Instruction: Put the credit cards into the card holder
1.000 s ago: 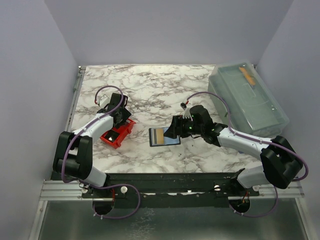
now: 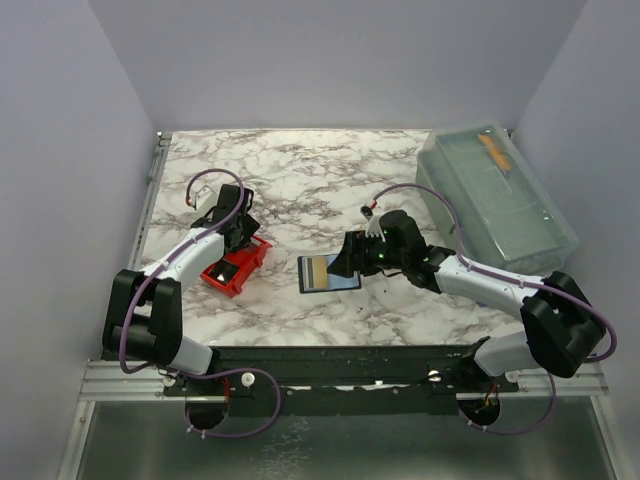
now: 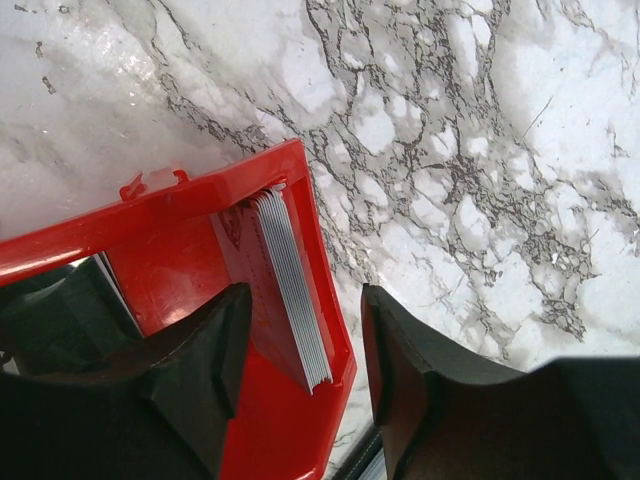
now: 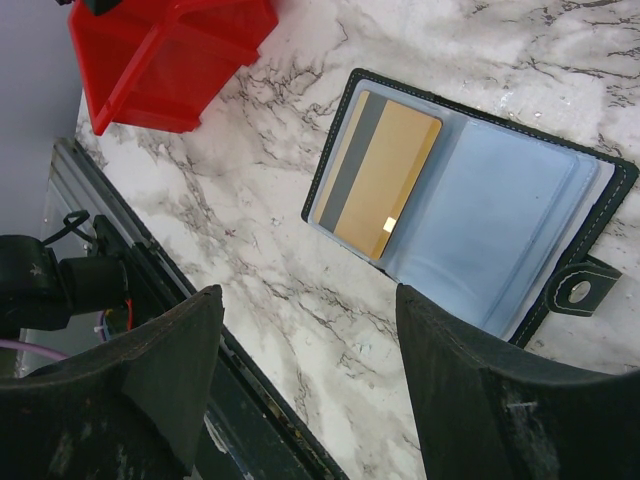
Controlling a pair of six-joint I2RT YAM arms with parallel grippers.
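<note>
A stack of cards [image 3: 292, 290], pale edges upward, stands in the red tray [image 3: 165, 215] at the left of the table. My left gripper hangs over that stack, its fingers apart on either side with a gap around the cards. The open card holder [image 4: 515, 215] lies in the middle of the table, holding a gold card [image 4: 380, 175] with a dark stripe beside pale blue sleeves. My right gripper is open above the table near the holder's front edge, with nothing between its fingers.
A dark object [image 3: 55, 315] sits in another part of the red tray. A large translucent bin [image 2: 500, 210] occupies the right of the table. The back of the marble surface is mostly clear.
My left arm has shifted very slightly, its rear part moving toward the front of the table. The right arm and the holder look unchanged.
</note>
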